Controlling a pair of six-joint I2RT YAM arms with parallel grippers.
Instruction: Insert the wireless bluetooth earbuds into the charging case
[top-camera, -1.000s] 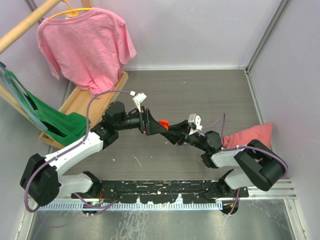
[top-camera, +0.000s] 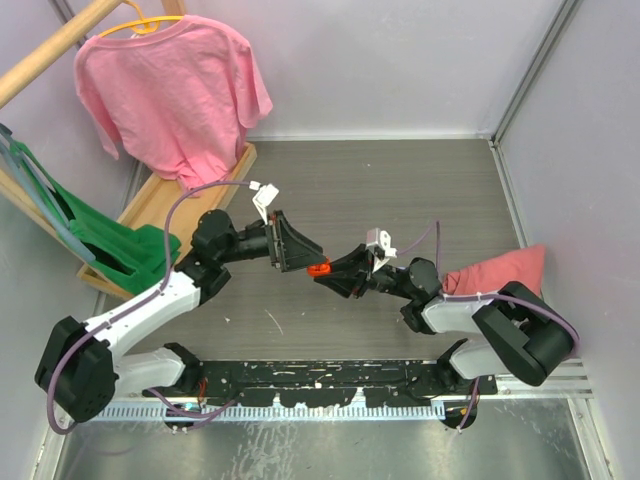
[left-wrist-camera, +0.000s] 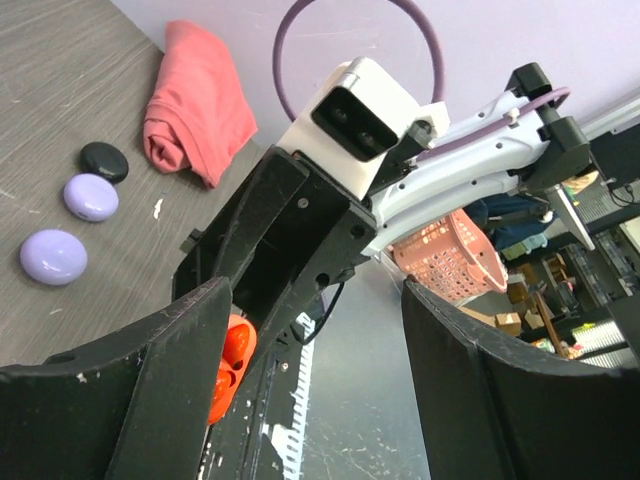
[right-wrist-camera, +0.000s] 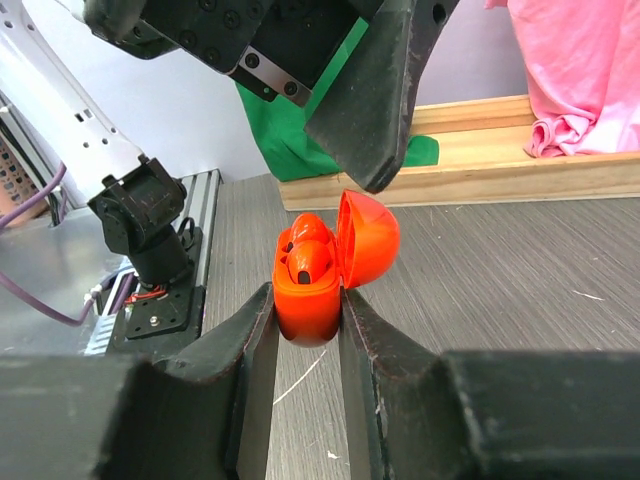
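Note:
An orange earbud case (right-wrist-camera: 306, 304) with its lid raised, earbuds visible inside, is held by my right gripper, shut on it, at the centre of the workspace. In the left wrist view the case (left-wrist-camera: 232, 358) is partly behind a finger of my left gripper, which is parted with nothing seen between its fingers. In the top view that left gripper (top-camera: 308, 258) is just left of and above the case.
A red cloth (left-wrist-camera: 195, 100) lies at the right side, near purple and black oval objects (left-wrist-camera: 54, 256). A wooden rack (right-wrist-camera: 470, 180) with pink shirt and green cloth stands left. Bare grey floor surrounds the arms.
My left gripper has drawn slightly left and up from the case. The right gripper, with the case, has shifted a little left since one second ago.

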